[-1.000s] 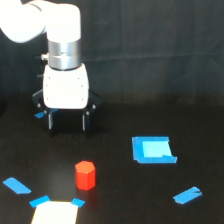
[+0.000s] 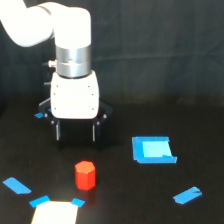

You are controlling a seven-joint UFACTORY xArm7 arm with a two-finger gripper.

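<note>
A small red block (image 2: 85, 176) sits on the dark table towards the front. Above and behind it in the image hangs my gripper (image 2: 78, 134), its white body (image 2: 75, 97) pointing downward. The two dark fingers are spread apart with nothing visible between them, so the gripper is open. It does not touch the block.
To the right is a pale square (image 2: 156, 149) framed in blue tape (image 2: 153, 138). Strips of blue tape (image 2: 187, 195) mark the table, and a light square (image 2: 54, 213) lies at the front edge. The right side is mostly clear.
The arm and gripper have shifted right and a little lower in the image, closer to the red block. The block and the tape have stayed put.
</note>
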